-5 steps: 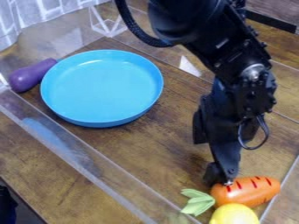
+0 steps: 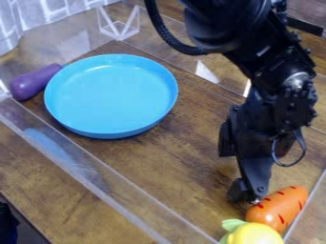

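Note:
My gripper (image 2: 237, 168) reaches down over the wooden surface on the right, open, its lower finger just behind an orange toy carrot (image 2: 277, 206) in the bottom right corner. A yellow round fruit toy (image 2: 256, 236) lies in front of the carrot and partly covers it, with some of the green leaves showing. A light blue round plate (image 2: 111, 93) sits at the upper left. A purple eggplant (image 2: 33, 81) lies to the left of the plate.
Clear low walls (image 2: 79, 168) edge the wooden area along the left and right. The wood between the plate and my gripper is bare.
My gripper has shifted a little right. The carrot looks slightly shifted, with less of its leaves showing behind the yellow toy.

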